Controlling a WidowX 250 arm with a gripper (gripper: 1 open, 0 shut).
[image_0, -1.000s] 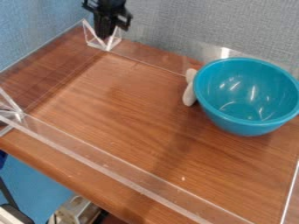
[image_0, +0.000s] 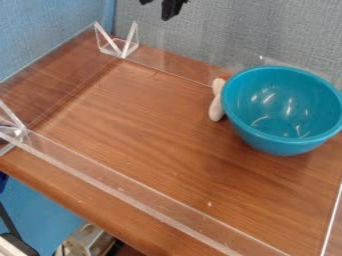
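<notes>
My gripper (image_0: 164, 5) is only partly in view at the very top edge, dark, above the back of the wooden tray; its fingertips show as small black shapes with nothing seen between them. A large teal bowl (image_0: 281, 110) sits at the right of the wooden surface. A pale, soft-looking object (image_0: 215, 100) lies against the bowl's left side, partly beside its rim.
Clear plastic walls edge the surface, with white corner brackets (image_0: 118, 41) at the back left and (image_0: 11, 131) at the front left. The middle and left of the surface are clear. Grey and blue walls stand behind.
My gripper has risen from the back-left corner up and slightly right, almost out of the top of the view. The bowl and pale object have not moved.
</notes>
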